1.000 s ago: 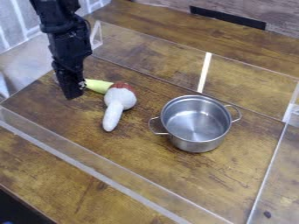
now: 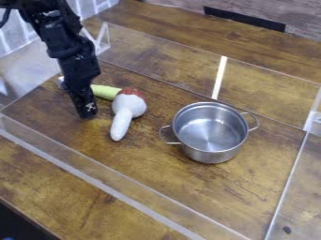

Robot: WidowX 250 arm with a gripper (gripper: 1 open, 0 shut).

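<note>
My black gripper [image 2: 83,107] is low over the wooden table at the left, shut, with nothing visible between its fingers. Just right of it lies a pale green elongated item [image 2: 104,92], partly hidden by the gripper and by a white mushroom-like toy with a reddish patch [image 2: 128,108]. A steel pot [image 2: 209,136] with two handles stands further right.
The wooden table [image 2: 126,192] has clear room in front and at the back. Transparent panels or edges run along the left, front and right sides.
My gripper has come down lower toward the table beside the green item. The toys and the pot have not visibly moved.
</note>
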